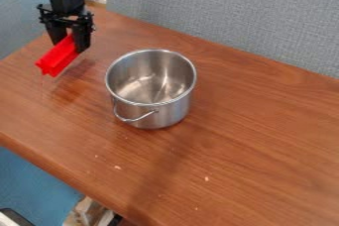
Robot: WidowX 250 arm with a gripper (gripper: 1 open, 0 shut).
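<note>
My black gripper [67, 34] reaches down at the upper left, shut on a red oblong block [56, 58] that slants toward the lower left, tilted and apparently just off the wooden table [245, 146]. To the right of the block stands a steel pot [151, 106] with a wire handle hanging on its front side, its inside empty as far as shows.
A grey wall [239, 17] runs behind the table. The table is clear on the right and in the foreground. Its left edge drops off to a blue surface [34, 185], with some light wooden pieces below.
</note>
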